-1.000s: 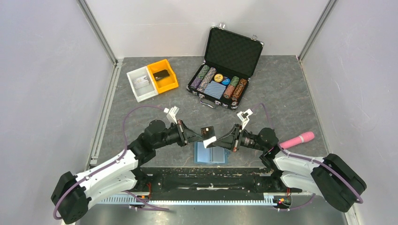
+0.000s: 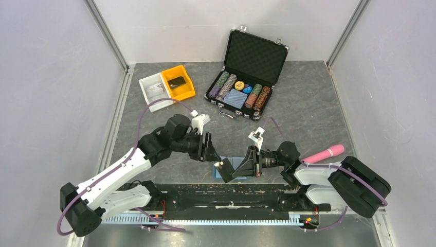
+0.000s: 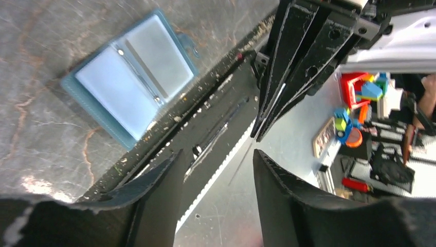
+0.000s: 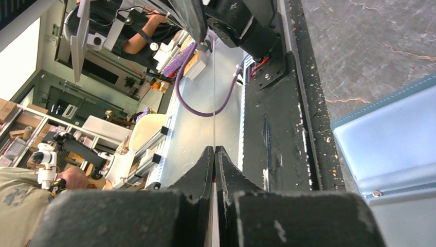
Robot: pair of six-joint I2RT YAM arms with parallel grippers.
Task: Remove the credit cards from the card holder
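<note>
A dark card (image 2: 224, 170) is held by my right gripper (image 2: 234, 174), shut on it; in the right wrist view it shows edge-on as a thin line between the fingertips. My left gripper (image 2: 213, 154) is part open at the card's upper left; in the left wrist view its fingers (image 3: 280, 195) stand apart, framing the thin card edge. The blue card holder (image 3: 115, 92) lies open on the grey table beneath, partly hidden in the top view.
A white and yellow two-part bin (image 2: 186, 90) stands at the back left, an open poker chip case (image 2: 255, 54) at the back centre, and a pink cylinder (image 2: 325, 153) at the right. The table's front edge is close below the holder.
My left gripper has opened and moved, now nearer the front. The card in my right gripper has shifted slightly down; a white piece seen on it a second ago no longer shows.
</note>
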